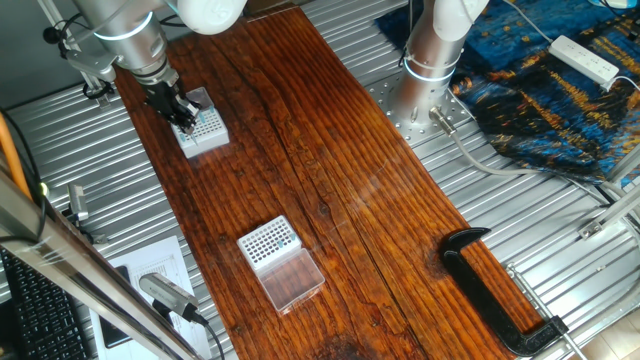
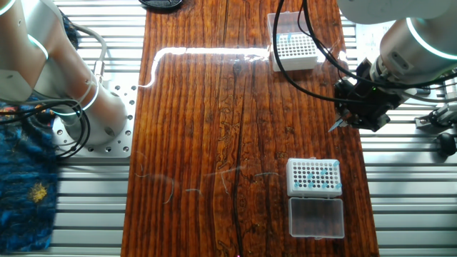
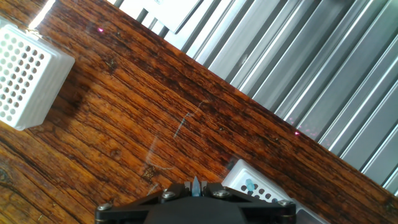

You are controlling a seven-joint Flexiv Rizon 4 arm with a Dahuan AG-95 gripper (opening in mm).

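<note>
In the wrist view my gripper is shut on a slim, pale-blue pipette tip point(image 3: 196, 185) that points away from the fingers. Exterior view 2 shows the same tip angling down from the dark fingers, above the table and apart from both racks. Close by is a white rack point(image 2: 314, 187) holding several blue tips, its clear lid point(image 2: 316, 218) folded open. Seen from exterior view 1, the gripper point(image 1: 190, 122) partly covers that rack point(image 1: 207, 141). A second white rack point(image 1: 262, 246), with mostly empty holes and a blue piece near one edge, lies farther along the table.
The second rack's clear lid point(image 1: 293, 279) lies open beside it. A black clamp point(image 1: 487, 300) grips the table's edge. Dark cables point(image 2: 285, 68) hang across exterior view 2. Bare wood point(image 1: 300, 150) lies between and beside the racks.
</note>
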